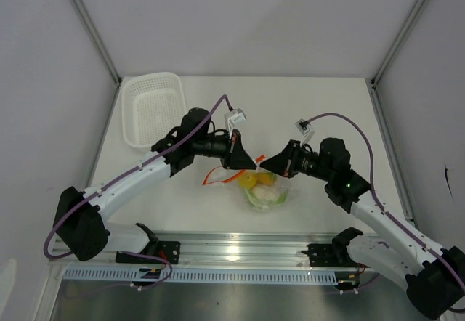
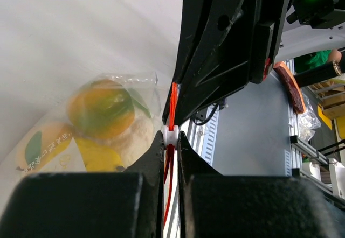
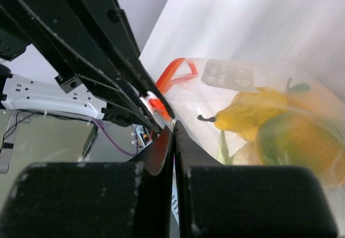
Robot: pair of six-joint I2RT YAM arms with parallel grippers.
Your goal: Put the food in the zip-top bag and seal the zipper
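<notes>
A clear zip top bag (image 1: 265, 196) with orange zipper track holds plastic food: a yellow pear (image 3: 248, 111), a mango (image 2: 102, 109) and pale green items. My left gripper is shut on the white zipper slider on the orange track at the bag's upper edge. My right gripper is shut at the same end of the zipper, close beside the left fingertips; nothing can be made out between its fingers. The bag hangs below both grippers toward the table's front.
An empty white basket (image 1: 152, 110) sits at the back left. The table (image 1: 305, 99) is clear behind the arms. The front metal rail lies just below the bag.
</notes>
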